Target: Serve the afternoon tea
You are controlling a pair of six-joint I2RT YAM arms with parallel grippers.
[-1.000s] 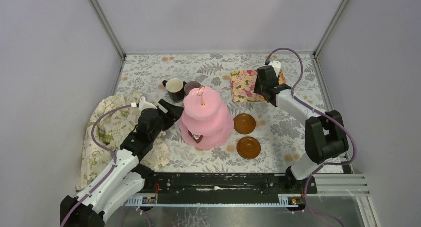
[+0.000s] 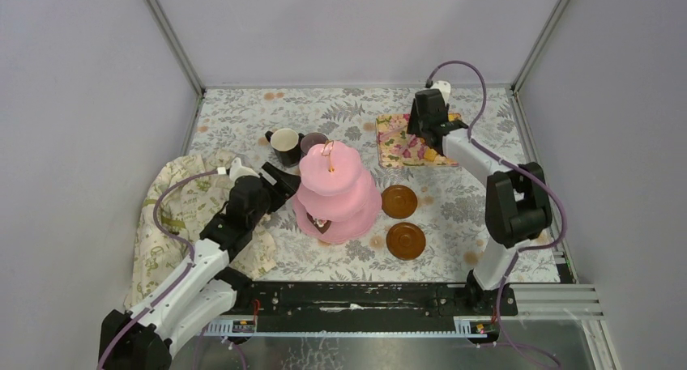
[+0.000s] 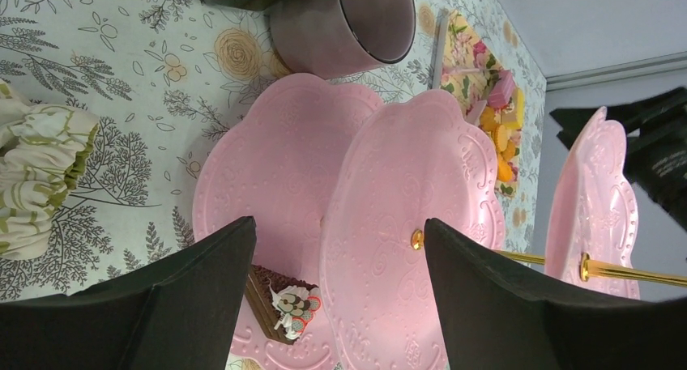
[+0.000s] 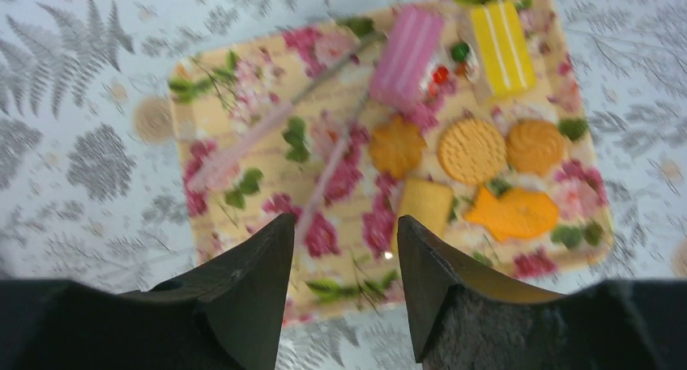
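Observation:
A pink three-tier stand fills the centre, a chocolate cake piece on its bottom tier. My left gripper hangs at its left side, fingers apart and empty. Above the floral tray at the back right, my right gripper has its fingers apart, nothing between them. In the blurred right wrist view the tray holds a pink cake, a yellow cake, several biscuits and two slim utensils.
A dark mug and a grey cup stand behind the stand. Two brown saucers lie to its right. A bunched cloth covers the left side.
My right gripper has moved toward the back and slightly left over the tray, uncovering more of the tray's near part. The left arm is nearly still.

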